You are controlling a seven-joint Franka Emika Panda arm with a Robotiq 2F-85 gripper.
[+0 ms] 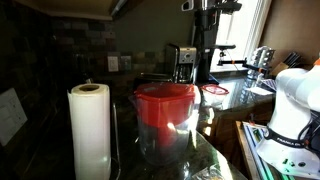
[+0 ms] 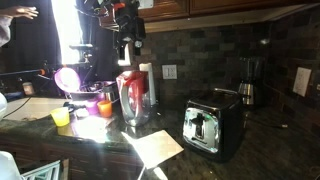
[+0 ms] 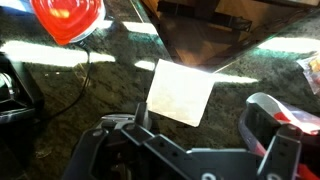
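Observation:
High over the counter, my gripper (image 1: pixel 205 62) points down, clear of everything below. In the wrist view its fingers (image 3: pixel 122 150) stand wide apart, with nothing between them. A large clear container with a red top (image 1: pixel 166 118) fills the middle of exterior view 1; a red-and-clear pitcher (image 2: pixel 132 95) stands on the counter in exterior view 2. Flat on the dark counter lies a pale square sheet (image 3: pixel 180 92). Toward the upper left of the wrist view is a red round item (image 3: pixel 68 14).
A paper towel roll (image 1: pixel 91 130) stands left of the container. The toaster (image 2: pixel 213 124) occupies the counter's right side. A yellow cup (image 2: pixel 60 116) and pink items are at the left. An open drawer (image 3: pixel 205 30) shows past the counter's edge.

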